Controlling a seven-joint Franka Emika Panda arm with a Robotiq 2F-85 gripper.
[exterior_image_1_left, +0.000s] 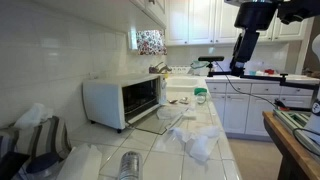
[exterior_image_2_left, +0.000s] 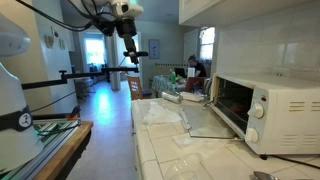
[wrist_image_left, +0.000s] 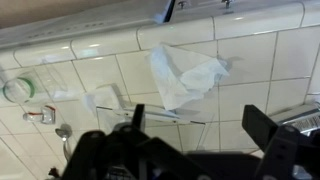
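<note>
My gripper hangs high above the white tiled counter, its two black fingers (wrist_image_left: 150, 152) set wide apart with nothing between them. Below it lies a crumpled white cloth or paper (wrist_image_left: 187, 76). In exterior view 1 the white piece (exterior_image_1_left: 200, 146) rests near the counter's front edge, and in exterior view 2 a white heap (exterior_image_2_left: 158, 112) shows on the same counter. Another pale flat piece (wrist_image_left: 103, 97) lies left of it in the wrist view, beside a thin long utensil (wrist_image_left: 165, 116). The arm (exterior_image_1_left: 258, 15) reaches in from the upper right in exterior view 1.
A white toaster oven (exterior_image_1_left: 125, 98) stands against the wall. A patterned glass or can (exterior_image_1_left: 130, 165) is nearer the camera. A clear jar with green (wrist_image_left: 20, 89) sits at the left in the wrist view. In exterior view 2, open floor (exterior_image_2_left: 112, 150) separates the counter from the wooden robot table (exterior_image_2_left: 60, 150).
</note>
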